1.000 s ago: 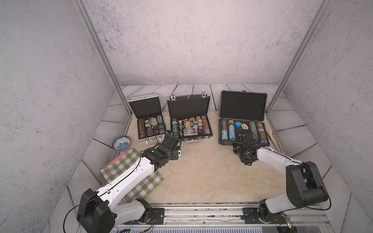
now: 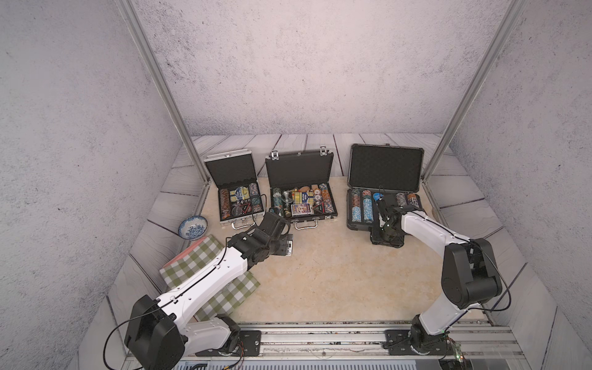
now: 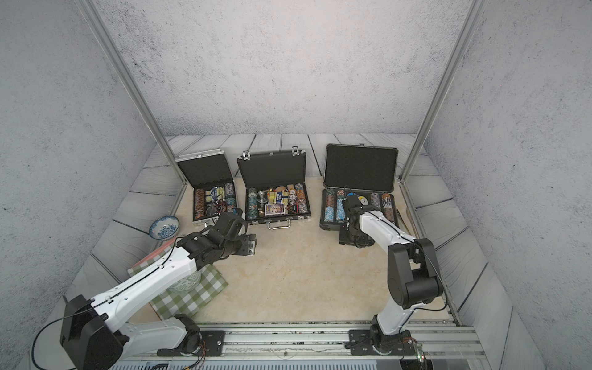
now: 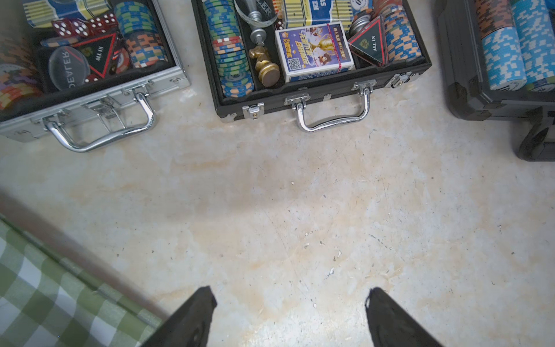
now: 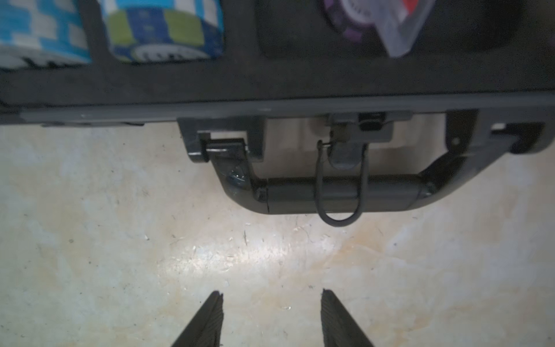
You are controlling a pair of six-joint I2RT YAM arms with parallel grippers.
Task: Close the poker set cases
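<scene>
Three poker cases stand with lids up at the back: a small silver-edged case point(image 2: 229, 166), a middle black case point(image 2: 299, 165) and a black plastic case point(image 2: 385, 165) at right. My left gripper hangs open over bare table in front of the left and middle cases, short of their chrome handles point(image 4: 332, 123). My right gripper is open, nothing between its fingers, at the front of the right case; its handle point(image 5: 289, 195) with a wire latch loop lies just beyond the fingertips in the right wrist view.
A blue patterned bowl point(image 2: 192, 227) and a green checked cloth point(image 2: 237, 291) lie at the left. The front middle and right of the table are bare. Aluminium frame posts stand at both sides.
My right arm has shifted a little at the right case's front edge. My left arm has shifted slightly. The lids are unchanged.
</scene>
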